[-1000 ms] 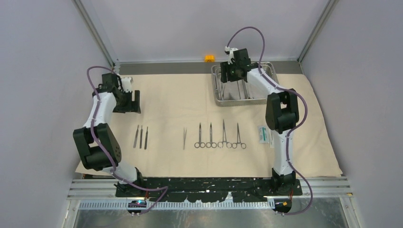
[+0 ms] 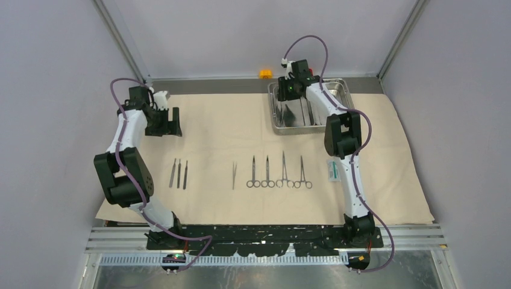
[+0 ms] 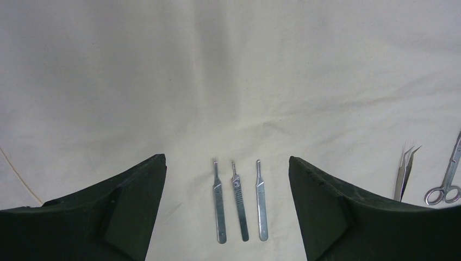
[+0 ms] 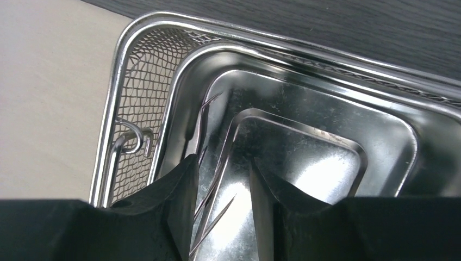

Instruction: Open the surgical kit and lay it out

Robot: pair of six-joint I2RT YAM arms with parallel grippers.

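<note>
A steel tray in a wire basket (image 2: 272,114) stands at the back right of the cloth. Several thin pointed instruments lie inside; one with a bent tip (image 4: 202,122) rests along the tray's left wall. Over that left side hangs my right gripper, partly open, nothing seen between its fingers. Its fingers hide parts of the instruments below. Three scalpel handles (image 3: 239,206) lie side by side on the left of the cloth. Above and behind them my left gripper is wide open and empty.
Tweezers (image 2: 234,176), two pairs of scissors (image 2: 253,171) and two clamps (image 2: 284,170) lie in a row at mid-cloth. Small packets (image 2: 334,170) sit beside the right arm. The cloth's back middle (image 2: 217,120) is bare.
My right gripper has shifted left and slightly back over the tray, its arm swinging left too. The left gripper has moved a little toward the back. The laid-out instruments have stayed put.
</note>
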